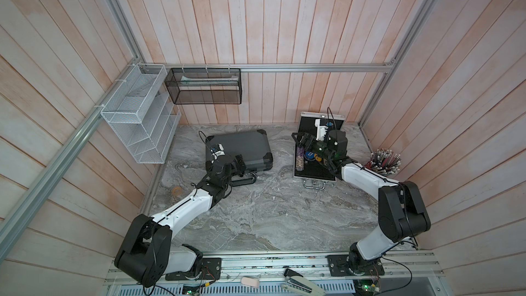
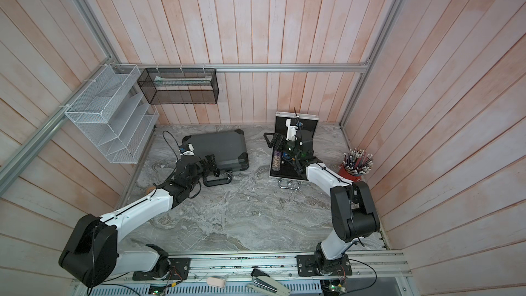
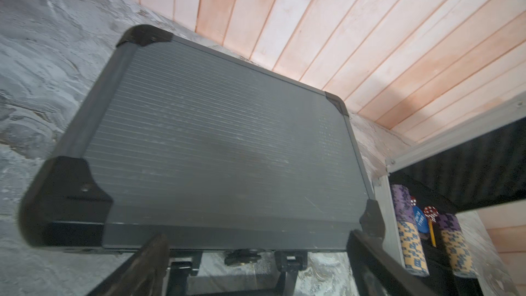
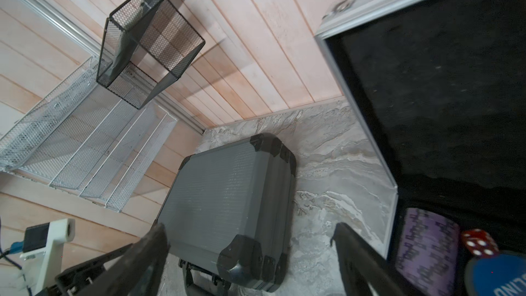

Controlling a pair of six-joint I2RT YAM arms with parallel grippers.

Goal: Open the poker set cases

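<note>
A closed dark grey case (image 1: pixel 241 148) lies on the left of the table, its handle toward me. My left gripper is open just above its front edge, by the handle and latches, holding nothing. To the right stands an open case (image 2: pixel 290 171) with its lid upright, holding purple and yellow chip stacks (image 3: pixel 411 241), a dice and a blue disc. My right gripper (image 1: pixel 301 139) is over this case's left part, part open, with nothing seen between its fingers.
A red cup (image 2: pixel 349 172) full of pens stands at the right. White mesh shelves (image 1: pixel 137 126) and a black wire basket (image 1: pixel 202 96) hang on the walls. The front and middle of the table (image 1: pixel 279 219) are clear.
</note>
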